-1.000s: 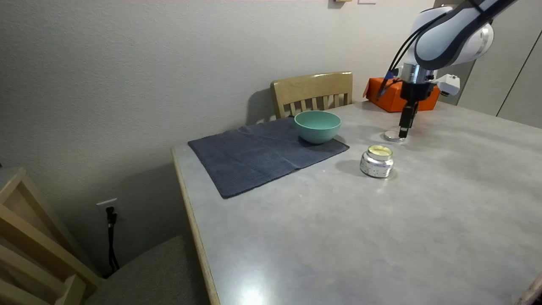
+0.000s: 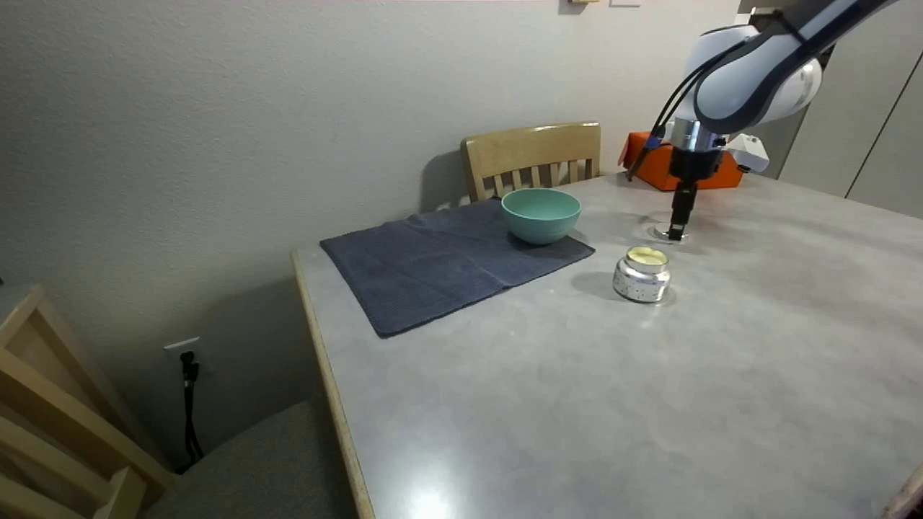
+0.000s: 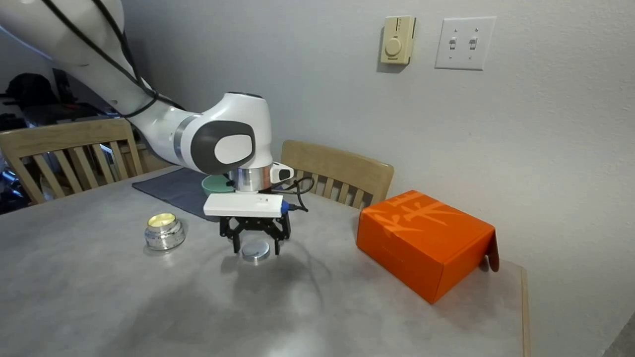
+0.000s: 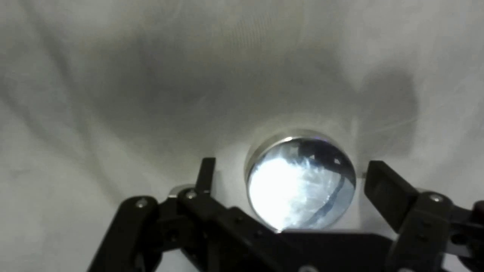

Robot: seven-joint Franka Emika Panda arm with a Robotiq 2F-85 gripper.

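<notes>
A round, shiny silver lid (image 4: 301, 181) lies flat on the grey table, between the two fingers of my gripper in the wrist view. Clear gaps show on both sides of it, so the fingers are open and hold nothing. From the second exterior view, the gripper (image 3: 256, 252) points straight down with its fingertips close to the tabletop around the lid (image 3: 256, 250). A silver jar (image 3: 164, 232) with a yellowish top stands upright nearby, also seen in the first exterior view as the jar (image 2: 642, 275).
A teal bowl (image 2: 541, 216) rests on a dark blue cloth (image 2: 433, 264) by the wall. The orange box (image 3: 425, 238) sits at the table's corner. Chairs stand behind the table, and its near part (image 2: 606, 415) is bare.
My gripper has shifted left and slightly lower in the first exterior view, coming over the lid. Lid, jar, bowl and cloth have stayed put.
</notes>
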